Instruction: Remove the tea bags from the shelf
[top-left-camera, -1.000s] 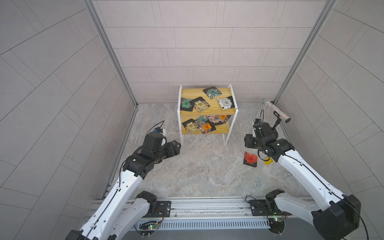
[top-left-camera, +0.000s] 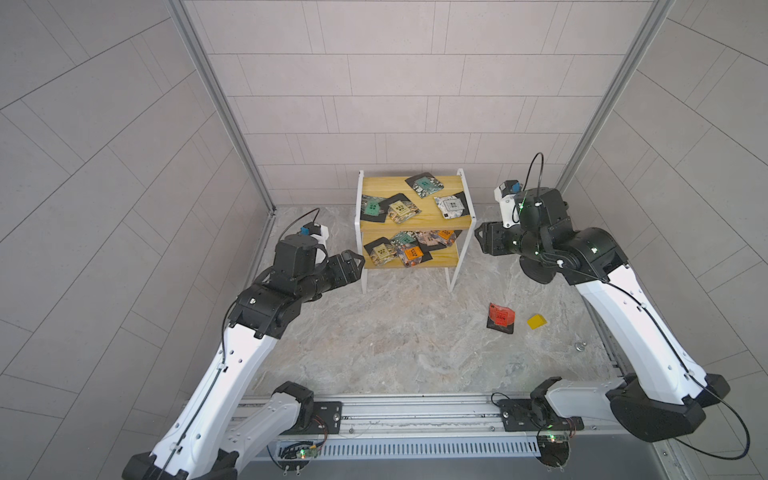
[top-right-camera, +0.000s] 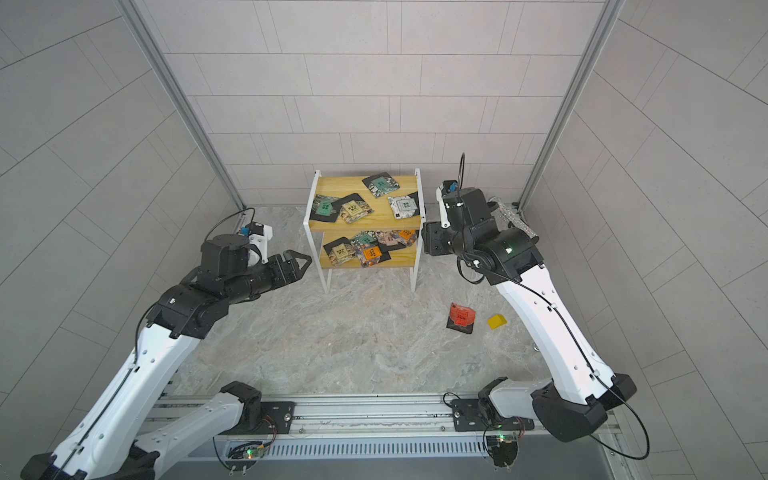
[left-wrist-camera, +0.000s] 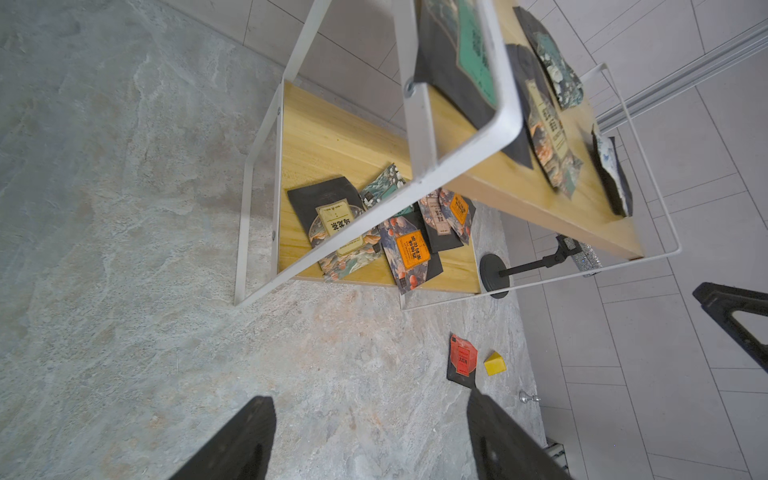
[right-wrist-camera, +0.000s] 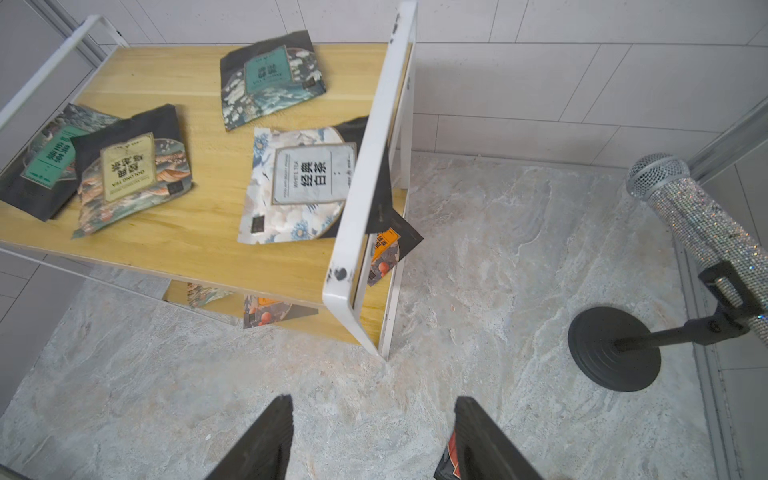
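A two-tier wooden shelf (top-left-camera: 376, 227) with a white frame stands at the back. On its upper board lie a white tea bag (right-wrist-camera: 313, 174), a yellow-labelled tea bag (right-wrist-camera: 129, 169), a green-labelled tea bag (right-wrist-camera: 53, 161) and a teal one (right-wrist-camera: 270, 76). Several more overlap on the lower board, among them an orange-labelled bag (left-wrist-camera: 411, 251) and a yellow-labelled bag (left-wrist-camera: 342, 224). My left gripper is open and empty, left of the shelf's front. Open and empty too, my right gripper hangs by the shelf's right side, touching no bag.
A red tea bag (top-left-camera: 501, 317) and a yellow block (top-left-camera: 536, 321) lie on the floor at the front right. A sparkling microphone (right-wrist-camera: 708, 228) on a black stand (right-wrist-camera: 614, 349) rises right of the shelf. The floor before the shelf is clear.
Both arms have moved toward the back and up; the right one went farther, rising beside the shelf and now covering much of the microphone. The tea bags lie as before.
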